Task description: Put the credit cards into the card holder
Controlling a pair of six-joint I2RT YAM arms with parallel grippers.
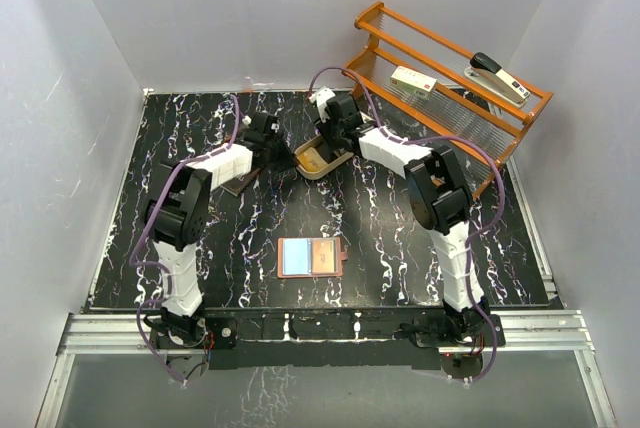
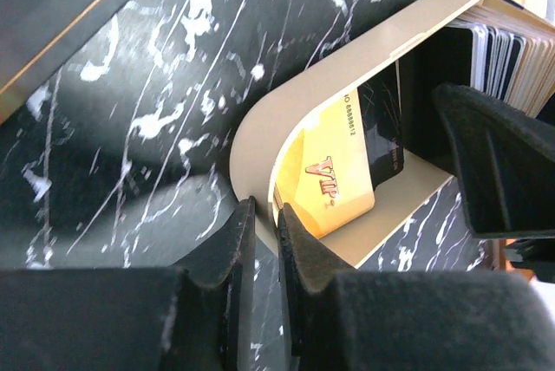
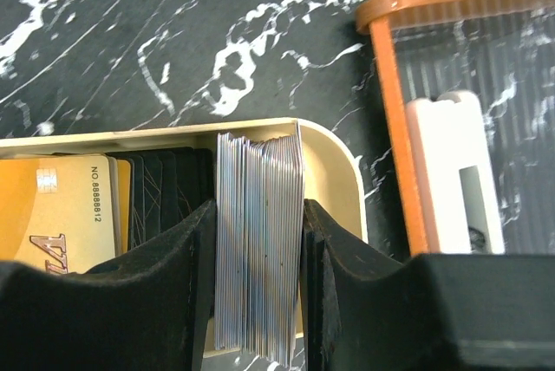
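Note:
A beige open box (image 1: 312,172) stands near the back of the table, holding yellow cards (image 2: 334,167), black cards (image 3: 169,180) and a thick stack of white-edged cards (image 3: 258,241). My left gripper is shut on the box's rounded end wall. Inside the box's other end, my right gripper is shut on the white-edged stack, one finger on each side. In the top view both arms partly cover the box. A small open brown card holder (image 1: 311,257), with a light blue left side and a tan right side, lies at the front middle.
A wooden rack (image 1: 450,78) with wire shelves stands at the back right, carrying a white box (image 1: 413,81) and a stapler (image 1: 497,78). A dark flat case (image 2: 61,16) lies left of the beige box. Dark marble around the card holder is clear.

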